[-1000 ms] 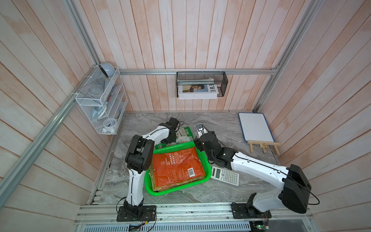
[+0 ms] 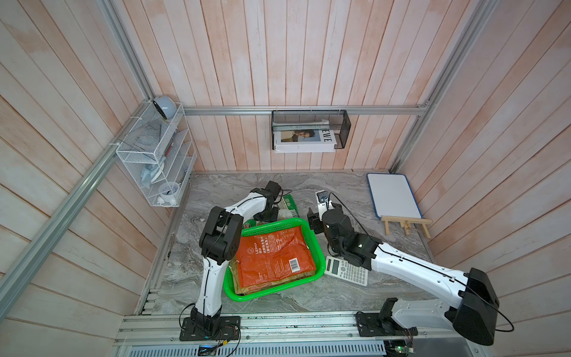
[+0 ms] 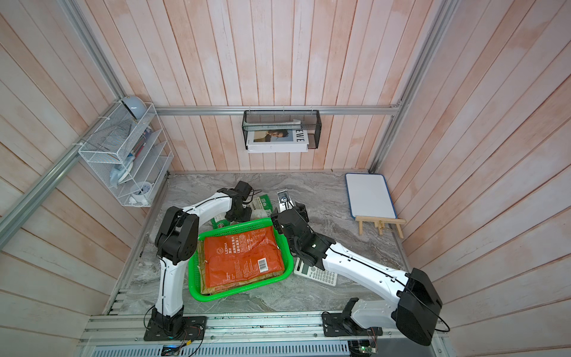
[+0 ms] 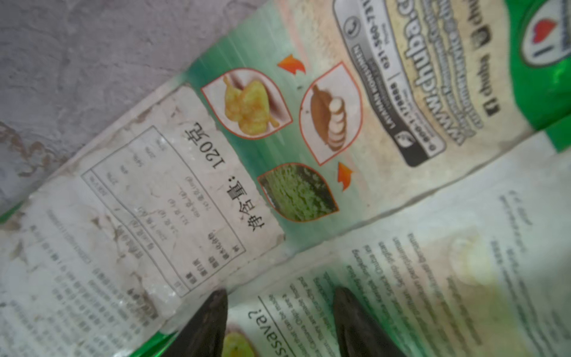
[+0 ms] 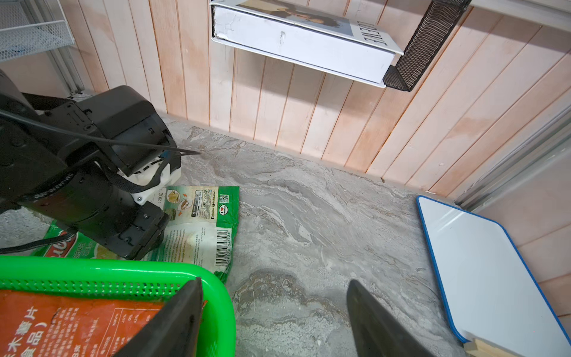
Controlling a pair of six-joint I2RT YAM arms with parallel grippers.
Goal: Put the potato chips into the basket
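Note:
A green-and-white bag of potato chips (image 5: 205, 241) lies flat on the table, just behind the green basket (image 5: 119, 270). Its printed back fills most of the left wrist view, where the bag (image 4: 380, 154) spreads beneath my left gripper. That gripper is open, its two fingers (image 4: 208, 321) apart low over the bag; contact cannot be made out. In the top left view the left arm covers the bag's middle. Inside the basket rests an orange-red bag (image 2: 273, 255). My right gripper is open and empty at the basket's back right corner.
A calculator (image 2: 346, 270) lies right of the basket. Farther right stands a small whiteboard (image 2: 393, 195) on a wooden easel. Bare table extends behind and to the right of the bag. A white wire shelf (image 2: 157, 157) hangs at left, and a wall rack (image 2: 342, 128) holds books.
About a second ago my left gripper was slightly farther left over the bag. My right gripper has shifted slightly right and forward.

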